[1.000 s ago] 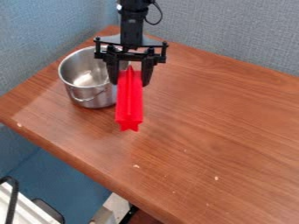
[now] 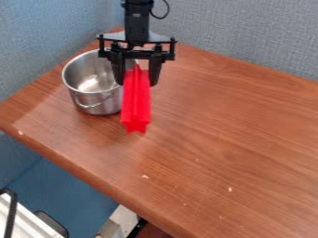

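My black gripper (image 2: 137, 72) is above the table toward the upper left, shut on a long red ridged object (image 2: 137, 104) that extends from the fingers toward the front. Just left of it a steel pot (image 2: 89, 88) with a wire handle stands on the wooden table (image 2: 224, 139), partly hidden behind the gripper.
The table's front-left edge drops to a blue floor (image 2: 69, 200), with some white and black items at lower left. Padded grey-blue walls border the back and left. The middle and right of the table are clear.
My gripper and the red object have shifted very slightly to the left, toward the pot.
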